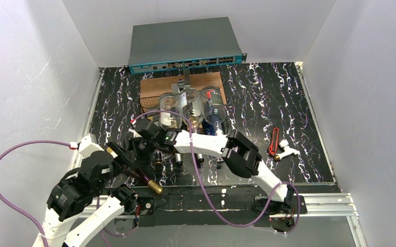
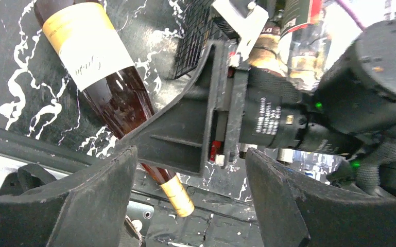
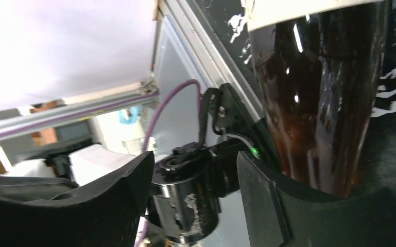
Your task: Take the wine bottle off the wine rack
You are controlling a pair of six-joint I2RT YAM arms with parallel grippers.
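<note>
A dark wine bottle [image 2: 113, 98] with cream label and gold neck lies on the marble surface at front left, its neck over the front edge. My left gripper hangs over it with fingers apart and nothing between them; my right arm's black gripper reaches across just beyond. In the right wrist view, the bottle's brown body [image 3: 314, 98] is beside my right gripper, whose fingers are apart. Clear bottles [image 1: 213, 103] remain on the rack in the middle, partly under the right arm.
A wire mesh basket [image 2: 193, 46] sits behind the loose bottle. A red cutter [image 1: 274, 140] and white fitting [image 1: 287, 150] lie at right. A switch unit [image 1: 184, 41] stands at the back; side walls bound the area.
</note>
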